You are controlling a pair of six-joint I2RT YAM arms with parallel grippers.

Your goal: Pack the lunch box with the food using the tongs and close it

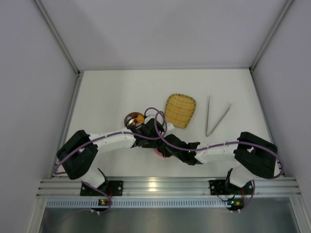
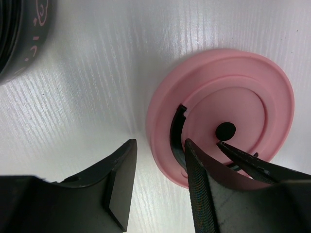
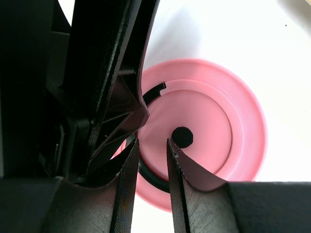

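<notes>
A round pink lid (image 2: 226, 60) with a black centre dot and black curved strips lies flat on the table. In the left wrist view, my left gripper is open over its rim, one finger on either side of the edge; contact cannot be told. My right gripper is also above the lid, its fingertips apart with nothing seen held. The left gripper's dark body hides part of the lid in the right wrist view. From the top, the round lunch box (image 1: 128, 116) holds food beyond the left arm, which partly covers it.
A yellow woven mat (image 1: 180, 110) lies behind the grippers. Metal tongs (image 1: 208, 116) rest to its right. Both arms are crowded together over the lid, very close to each other. The table's back left and back right are clear.
</notes>
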